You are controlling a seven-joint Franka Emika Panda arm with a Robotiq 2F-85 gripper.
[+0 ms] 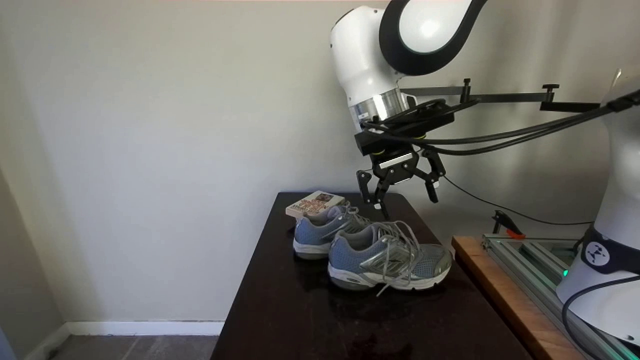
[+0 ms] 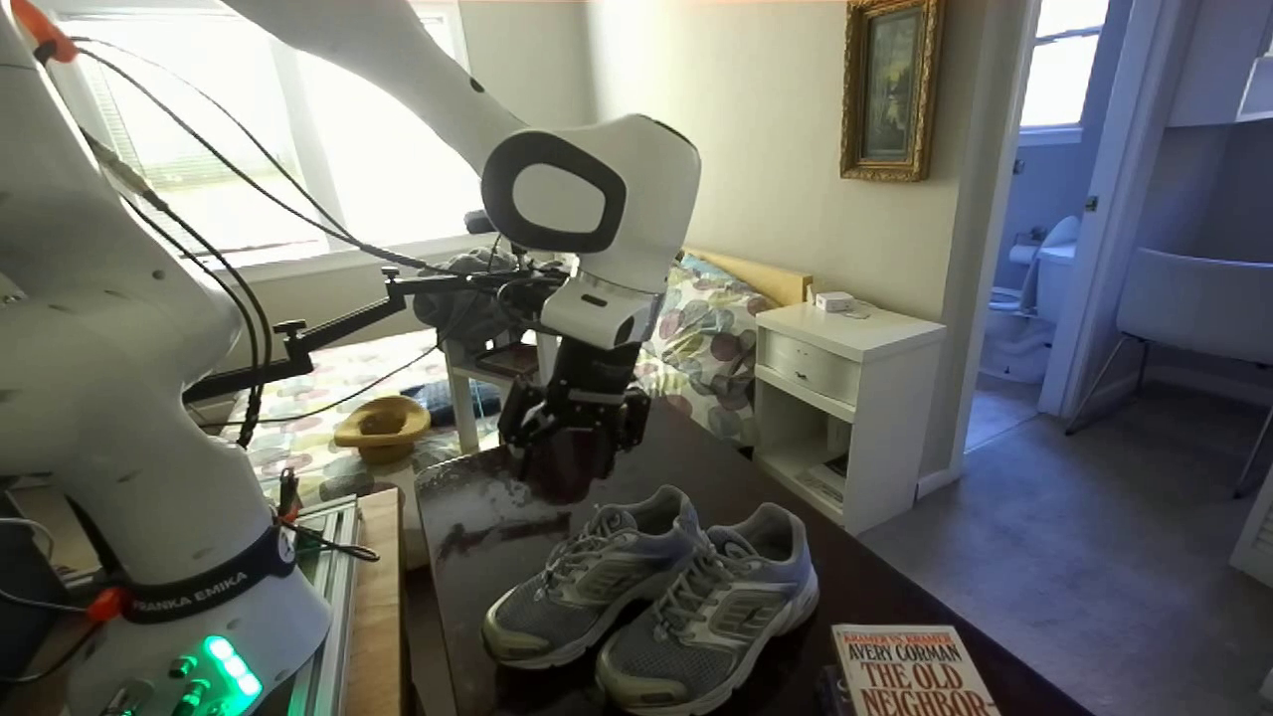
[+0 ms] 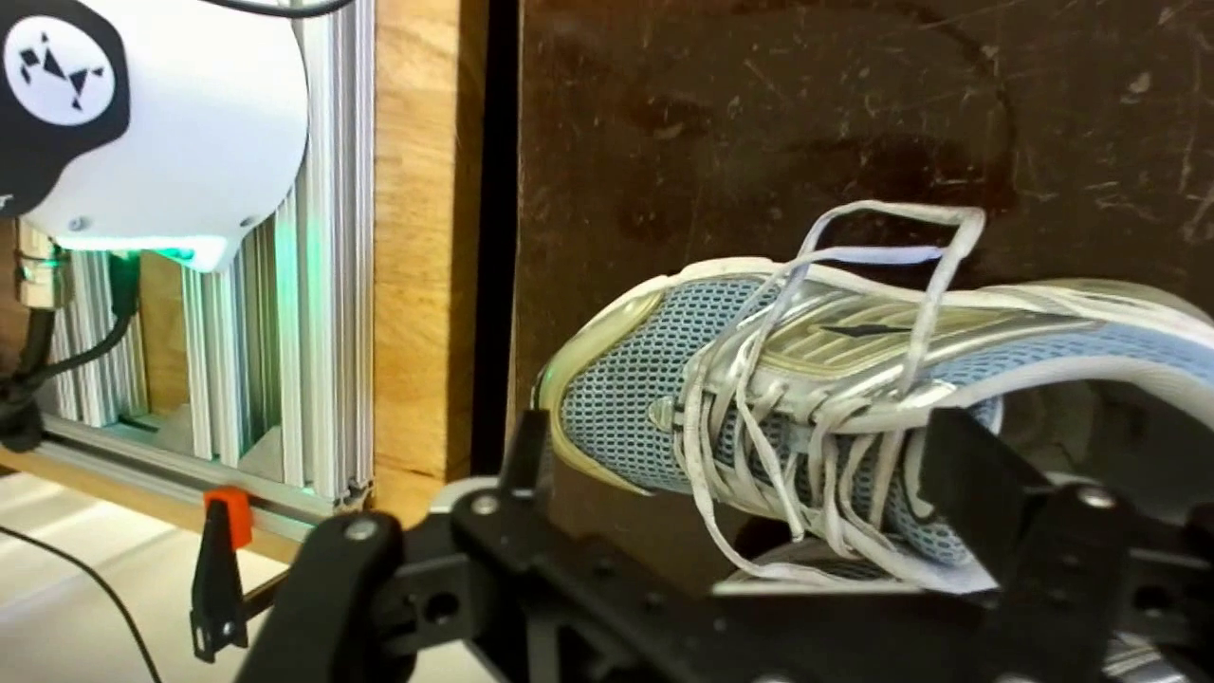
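Two blue-grey running shoes stand side by side on the dark table, a near shoe (image 1: 384, 258) and a far shoe (image 1: 324, 231) in exterior view 1. My gripper (image 1: 409, 205) hangs tilted above them, its fingers spread wide and nothing held. Seen from exterior view 2, the gripper (image 2: 575, 459) is over the table, behind the shoes. In the wrist view one shoe (image 3: 649, 381) lies beneath the open gripper, toe to the left, with loose laces (image 3: 950, 285) looping up. The other shoe is mostly covered by the gripper there.
A paperback book (image 2: 913, 668) lies on the table beside the shoes. The table (image 1: 288, 324) has bare surface in front of them in exterior view 1. The robot's wooden base (image 1: 504, 288) adjoins one edge, with a clamp (image 1: 507, 223) at its far end.
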